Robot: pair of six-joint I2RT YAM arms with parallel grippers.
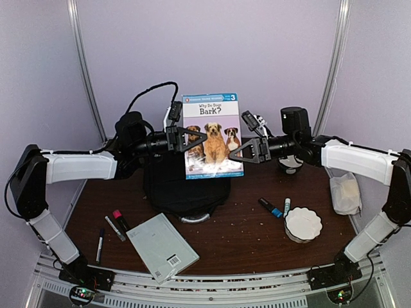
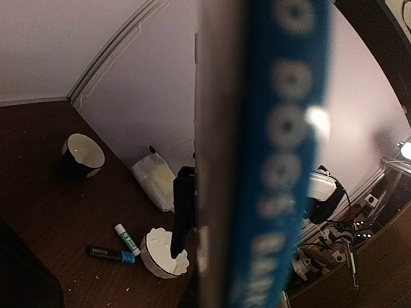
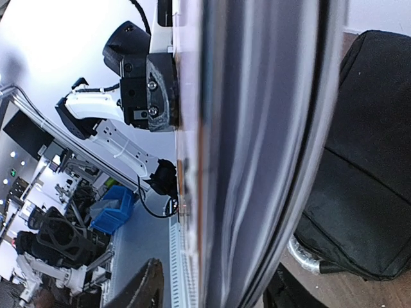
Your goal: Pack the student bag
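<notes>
A picture book with dogs on its cover (image 1: 210, 122) is held upright above the black bag (image 1: 183, 199), between my two grippers. My left gripper (image 1: 204, 136) is shut on its spine side; in the left wrist view the blurred blue spine (image 2: 282, 128) fills the middle and hides those fingers. On the opposite edge my right gripper (image 1: 232, 156) stands open around the book. Its fingers (image 3: 151, 285) show on either side of the page edges (image 3: 257, 128), with gaps. The bag lies on the table behind and below the book.
A pale book or folder (image 1: 164, 247) lies at the front left, with several markers (image 1: 121, 220) beside it. Toward the right are a blue-capped marker (image 1: 270, 207), a glue stick (image 1: 287, 206), a white scalloped bowl (image 1: 303, 224), a cup (image 1: 290, 164) and a white packet (image 1: 345, 194).
</notes>
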